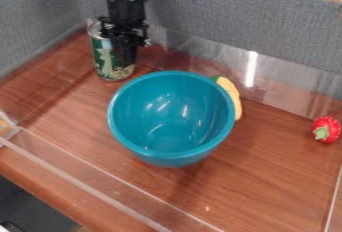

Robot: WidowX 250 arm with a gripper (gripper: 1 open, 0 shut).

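My gripper (126,38) is lowered at the back left, right against a green tin can (110,60), partly covering its top and right side. Its fingers look close together; whether anything is between them is hard to see. A teal bowl (168,118) stands empty in the middle of the wooden surface (134,191).
A yellow object with a green tip (231,94) lies behind the bowl's right side. A red strawberry-like object (326,129) is at the far right. Grey walls (241,26) line the back and left. The front and right middle are clear.
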